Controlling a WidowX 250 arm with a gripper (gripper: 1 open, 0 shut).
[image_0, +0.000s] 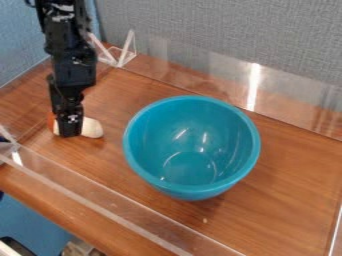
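My black gripper (67, 112) reaches down at the left of the table, its fingers low over a small pale object with an orange part (90, 128), which it partly hides. The gripper is open; whether the object sits between the fingers is hard to tell. A large teal bowl (191, 148) stands to the right of them.
The wooden tabletop (278, 210) is clear around the bowl's right and front. Clear low barriers (287, 112) run along its edges. A clear plastic bracket stands at the back left.
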